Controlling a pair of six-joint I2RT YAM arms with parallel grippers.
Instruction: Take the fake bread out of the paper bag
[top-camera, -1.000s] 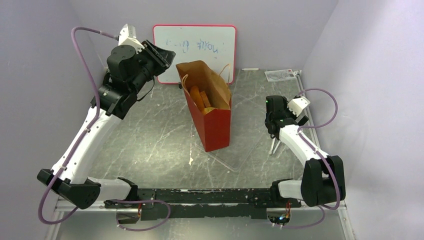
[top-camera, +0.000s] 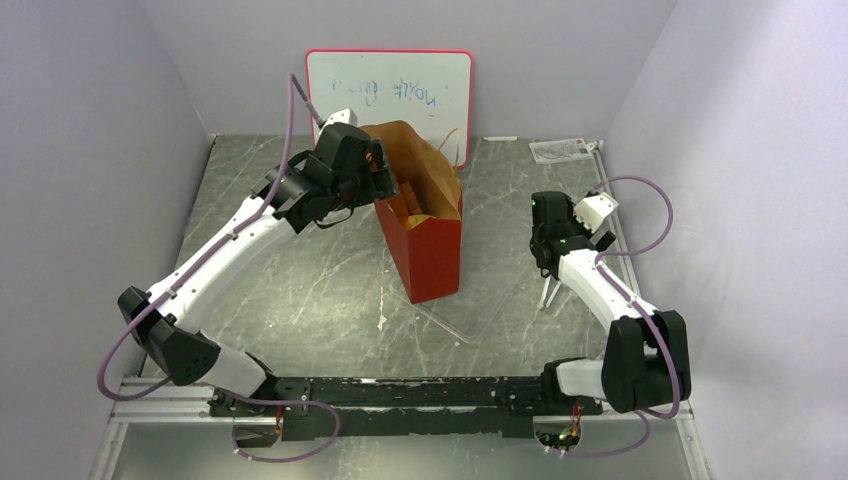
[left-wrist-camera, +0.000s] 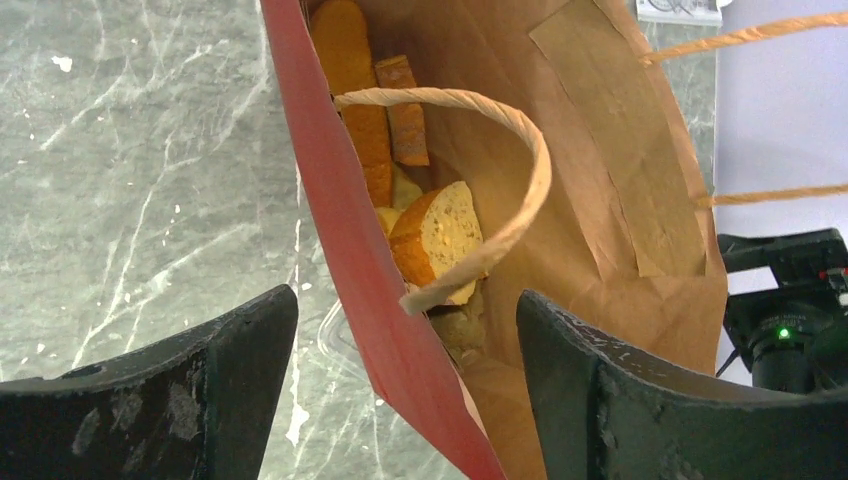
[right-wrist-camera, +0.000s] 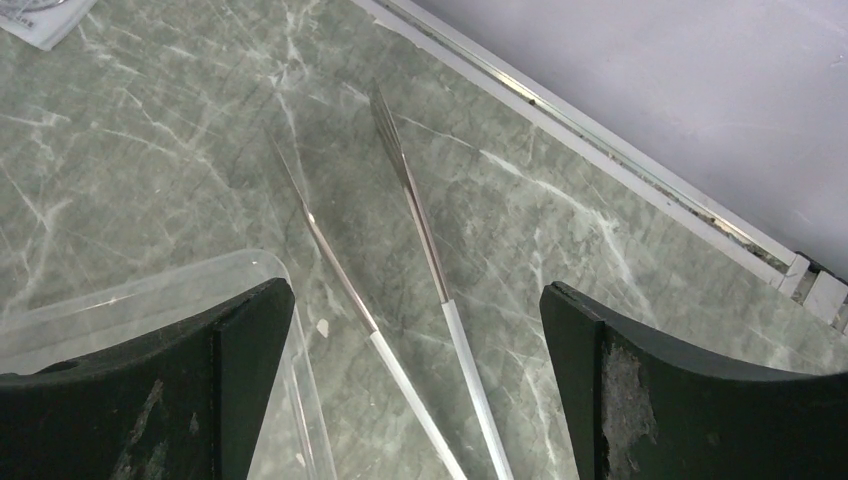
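A tall red paper bag stands open-topped near the middle of the table. Inside it, in the left wrist view, lie a long brown loaf, a small brown bar and a cut piece of bread. A twisted paper handle arches over the bread. My left gripper is open above the bag's left rim, its fingers empty; from above it hides part of the opening. Far to the right, my right gripper is open over table with utensils on it, nothing between its fingers.
Two thin white-handled utensils, one a fork and one a knife, lie below the right gripper. A clear tray rests beside them. A whiteboard leans behind the bag. Table space left of the bag is clear.
My left gripper has swung right and forward, down from the upper left to the bag's left rim, and now covers part of the opening. The right arm and the bag look unmoved.
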